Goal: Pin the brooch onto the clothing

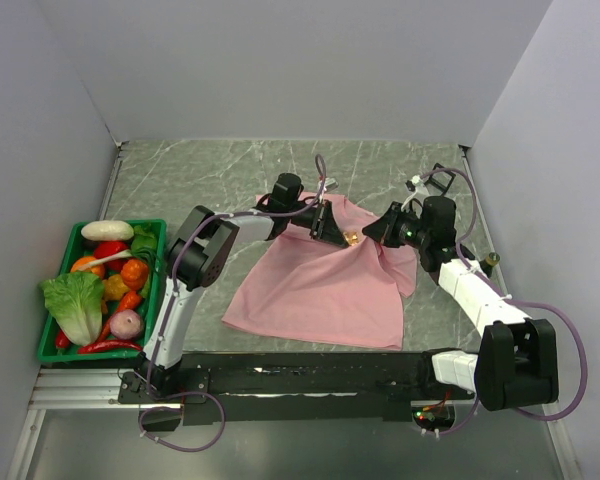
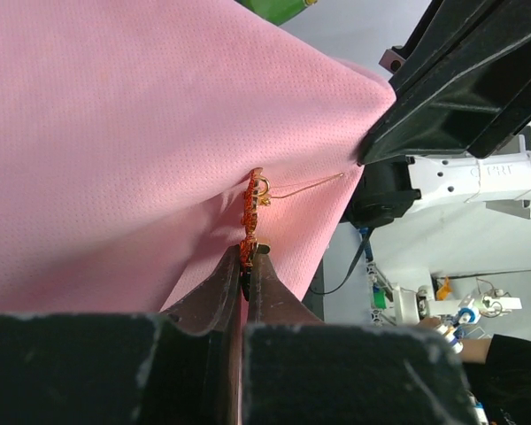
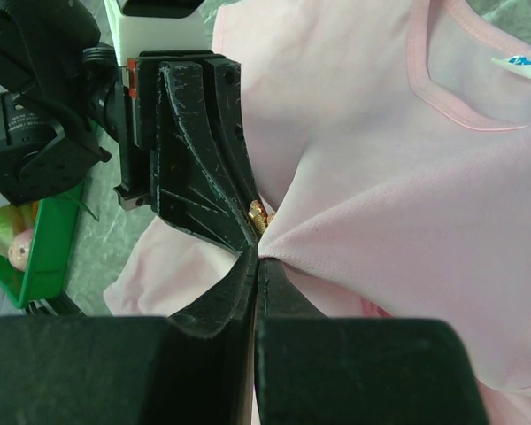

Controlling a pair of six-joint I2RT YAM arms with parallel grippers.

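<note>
Pink clothing point(image 1: 320, 300) lies spread on the table, with a raised fold between my two grippers. My left gripper is shut on the gold and red brooch point(image 2: 250, 217), which stands edge-on in the left wrist view. From the brooch the thin pin point(image 2: 310, 187) sticks out towards the right gripper, in front of the cloth. Whether its tip touches or enters the fabric, I cannot tell. My right gripper is shut on a pinch of the clothing and pulls it up into a peak. The brooch point(image 3: 258, 215) is partly hidden behind that cloth in the right wrist view.
At the left a green basket point(image 1: 160, 290) of vegetables stands beside the left arm. A dark stand point(image 1: 442, 178) and a small green bottle point(image 1: 490, 262) are on the right side of the table. Bare tabletop point(image 1: 190, 165) shows at the back.
</note>
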